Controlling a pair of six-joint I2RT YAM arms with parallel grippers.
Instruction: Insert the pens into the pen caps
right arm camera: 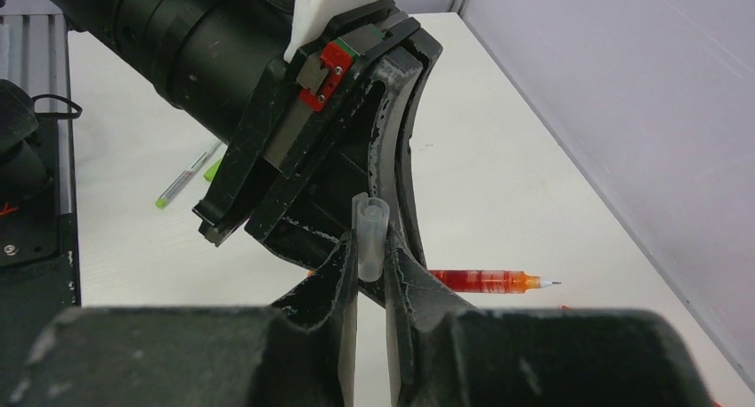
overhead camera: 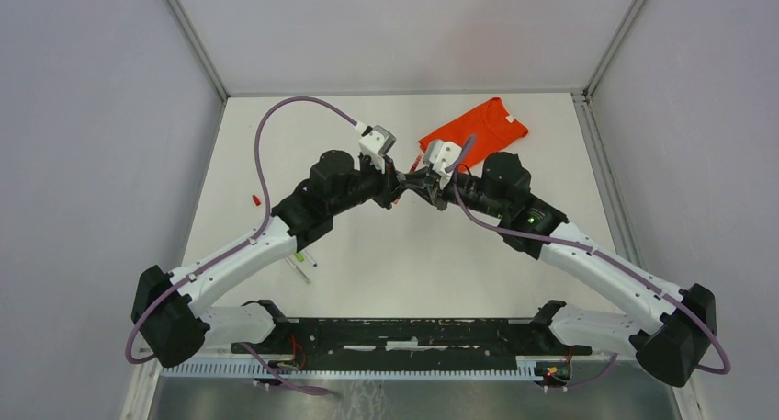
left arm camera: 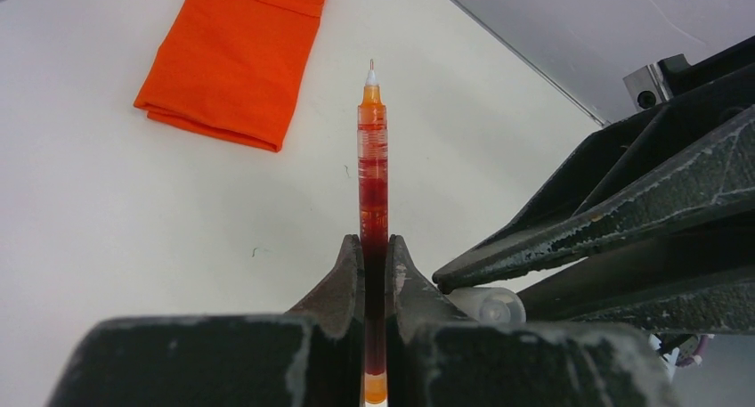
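Observation:
My left gripper is shut on a red pen [left arm camera: 373, 140], whose fine tip and orange collar point away from it. In the right wrist view that pen [right arm camera: 481, 281] lies crosswise behind my right fingertips, tip to the right. My right gripper has a small translucent cap-like piece [right arm camera: 372, 229] between its fingertips, filling the gap. From the left wrist view, the round end of this clear piece [left arm camera: 490, 305] shows beside my left fingertips, close to the pen's side. In the top view both grippers meet above the table's middle, hiding the contact.
An orange-red cloth [overhead camera: 478, 130] lies folded at the back right. A small red piece [overhead camera: 256, 199] rests on the left of the table. White-and-green pens [overhead camera: 299, 270] lie near the left forearm. The front middle is bare.

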